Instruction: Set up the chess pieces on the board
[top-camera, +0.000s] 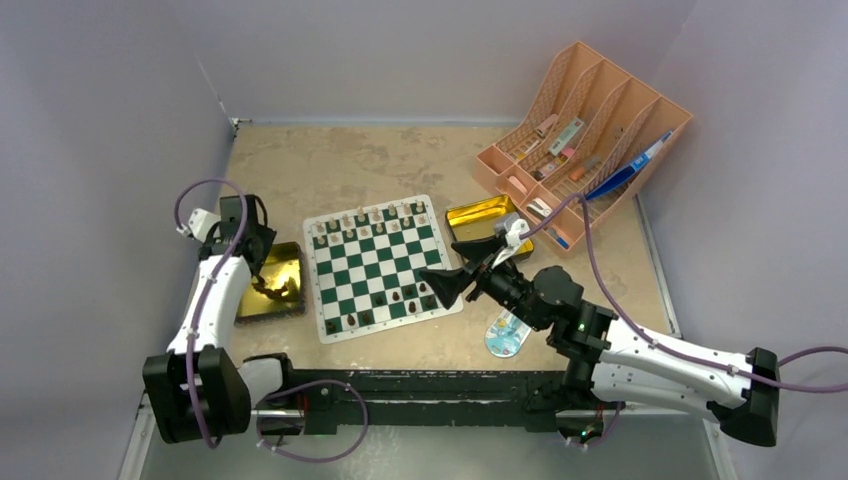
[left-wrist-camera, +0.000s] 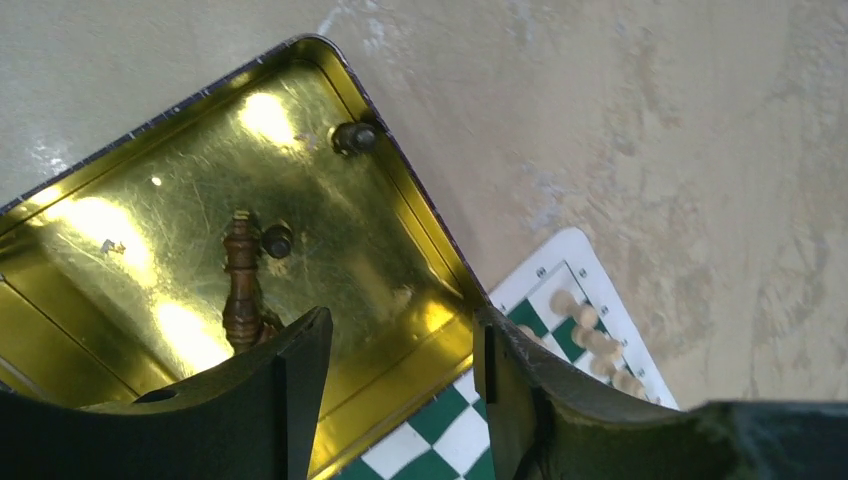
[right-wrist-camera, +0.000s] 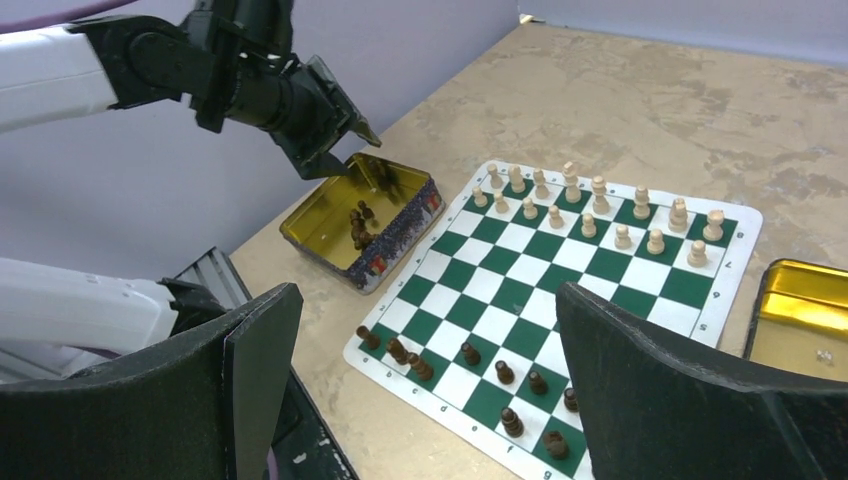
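Observation:
A green-and-white chessboard (top-camera: 378, 268) lies mid-table, light pieces (right-wrist-camera: 600, 195) in two rows along its far side. Several dark pieces (right-wrist-camera: 505, 373) stand scattered on the near side. Left of the board, a gold tin (left-wrist-camera: 330, 215) holds more dark pieces, among them a long brown one (left-wrist-camera: 241, 280) lying flat and a small one (left-wrist-camera: 277, 240) close beside it. Another small dark piece (left-wrist-camera: 354, 138) rests by the tin's corner. Over this tin hangs my left gripper, partly open and empty. My right gripper is open above the board's right side, nothing between its fingers.
At the right of the board sits a second gold tin (top-camera: 490, 212), partly behind the right arm. A pink compartment organizer (top-camera: 585, 130) fills the back right. A small blue patterned item (top-camera: 507, 334) lies near the front edge. The table behind the board is clear.

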